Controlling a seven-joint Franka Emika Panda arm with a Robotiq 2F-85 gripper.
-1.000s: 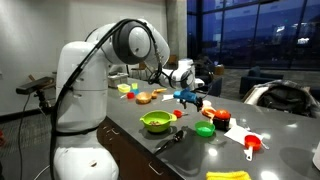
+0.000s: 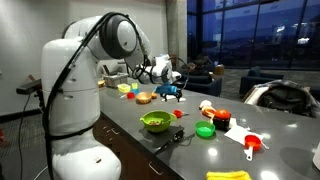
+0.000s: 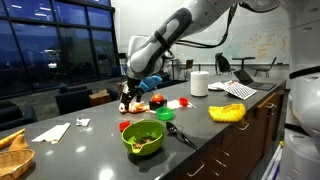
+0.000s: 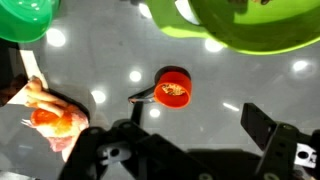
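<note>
My gripper hangs above the table with its fingers wide apart and nothing between them. Ahead of the fingers in the wrist view lies a small red cup with a short handle, holding some tan bits; the fingers do not touch it. In exterior view 1 the same red cup sits just behind a large green bowl, below the gripper. The large green bowl fills the top right of the wrist view, with some contents partly cut off.
A smaller green bowl, a red pot and a red pan stand to the right. A black ladle lies near the large bowl. An orange-and-white item is right of the cup. A yellow cloth lies near the table edge.
In exterior view 1 my open gripper has moved left, from over the area near the red pot to above the red cup. The objects on the table look unmoved.
</note>
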